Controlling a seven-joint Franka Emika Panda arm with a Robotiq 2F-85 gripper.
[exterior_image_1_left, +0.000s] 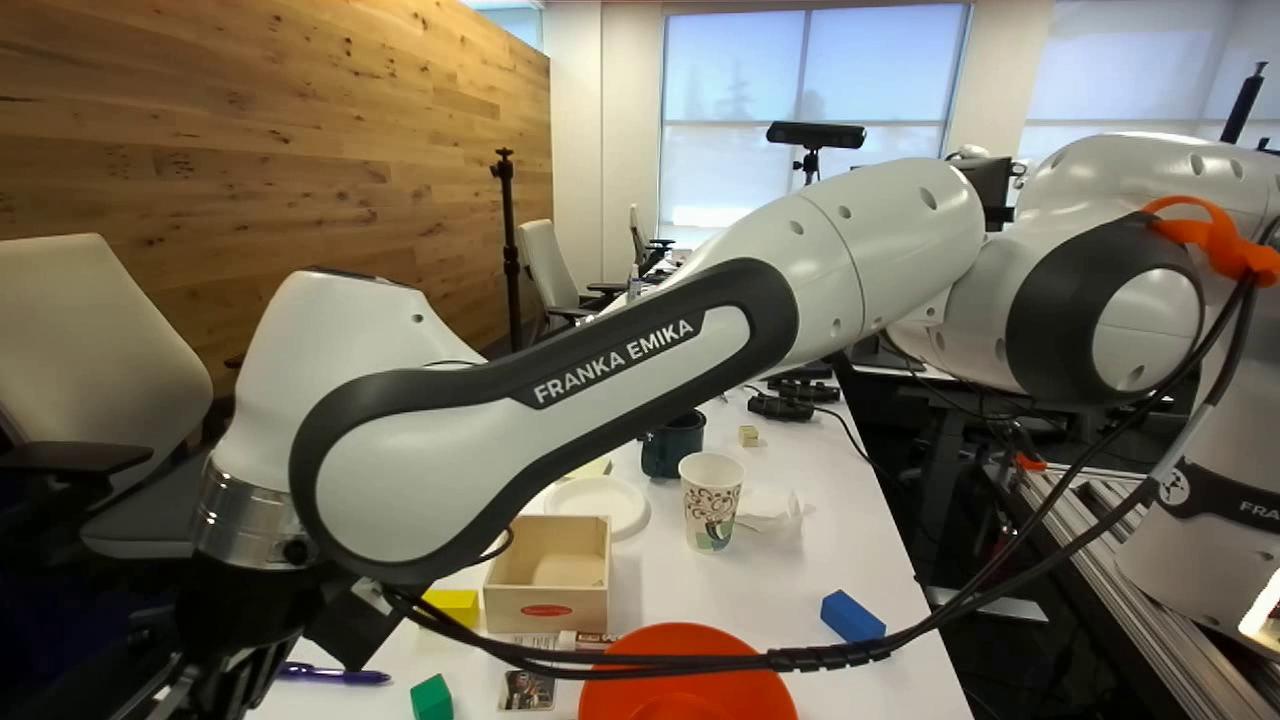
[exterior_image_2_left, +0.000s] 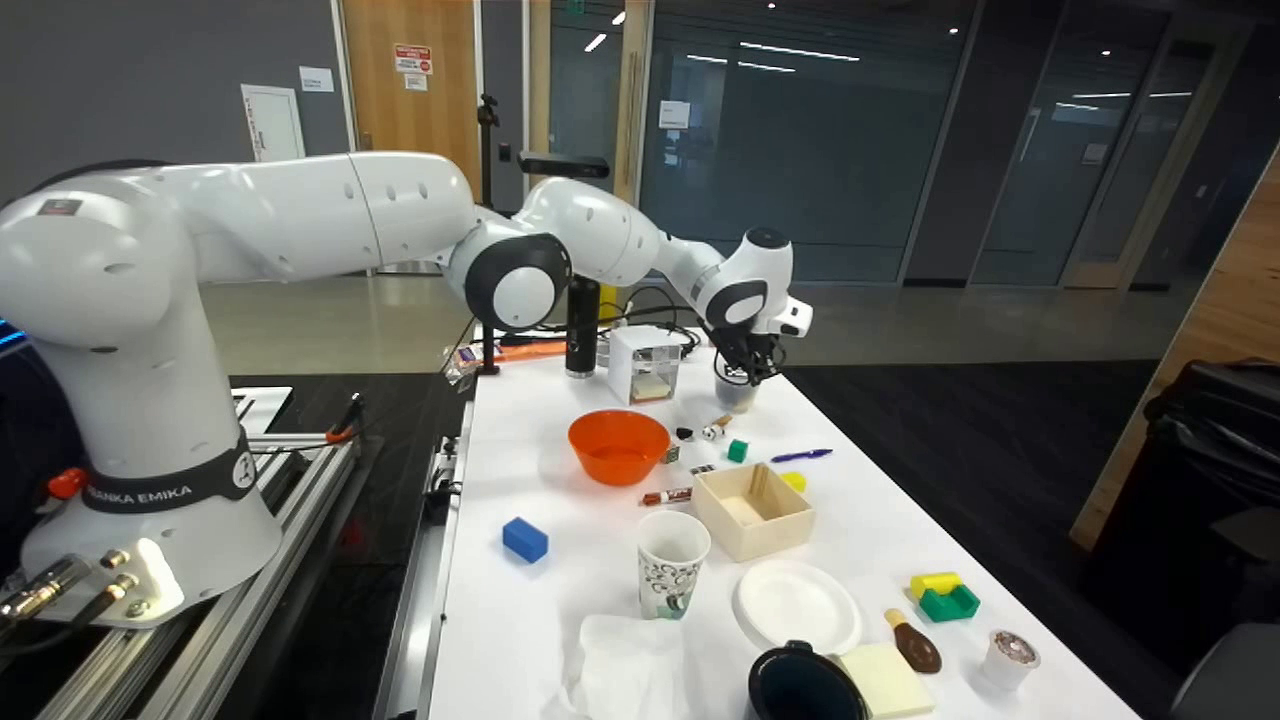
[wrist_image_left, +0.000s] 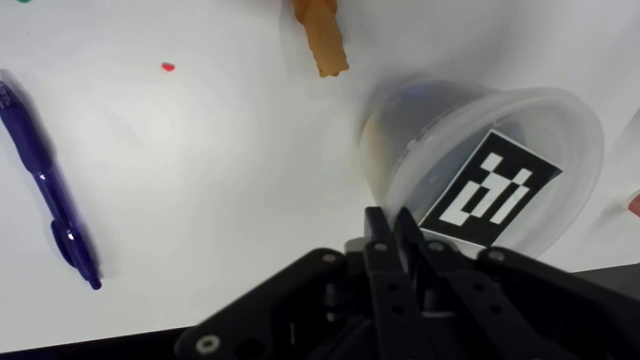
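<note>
In the wrist view, a clear plastic tub (wrist_image_left: 558, 222) with a black-and-white square marker (wrist_image_left: 480, 198) inside it stands tilted against the white table. My gripper is shut on the near left part of its rim, and the wall passes between the two dark fingertips. From exterior view 2, the tub (exterior_image_2_left: 734, 394) shows below my gripper at the far end of the table, partly covered by cables and fingers. Exterior view 1 shows only the wrist; its fingertips fall below the frame.
An orange bowl (exterior_image_2_left: 618, 446), a wooden box (exterior_image_2_left: 753, 514) and a paper cup (exterior_image_2_left: 669, 562) stand on the table. Near the tub lie a purple pen (wrist_image_left: 54, 192) and a brown stick-like piece (wrist_image_left: 325, 42). Close behind my gripper runs the table's edge (wrist_image_left: 120, 336).
</note>
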